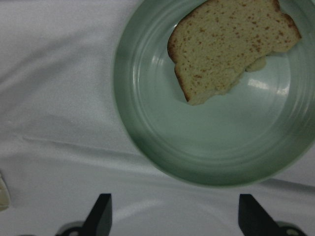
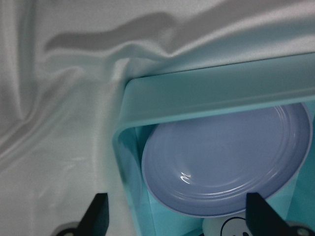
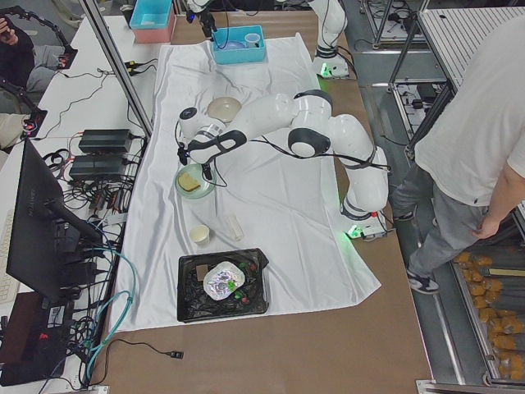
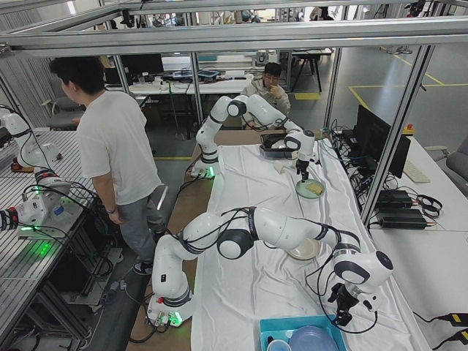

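A green plate (image 1: 211, 157) holds a slice of bread (image 1: 226, 49) with a bitten-looking edge. My left gripper is open above the cloth beside the plate, nothing between its fingers. My right gripper hangs open over a blue bin (image 2: 206, 78) at the other end, which contains a lilac plate (image 2: 221, 152) and, partly hidden, a small white item (image 2: 221, 227). A beige dish (image 3: 224, 107) sits between the two.
A small cream cup (image 3: 199, 234), a pale strip (image 3: 235, 228) and a black tray (image 3: 189, 304) with items lie beyond the green plate. A person (image 4: 117, 139) stands beside the table.
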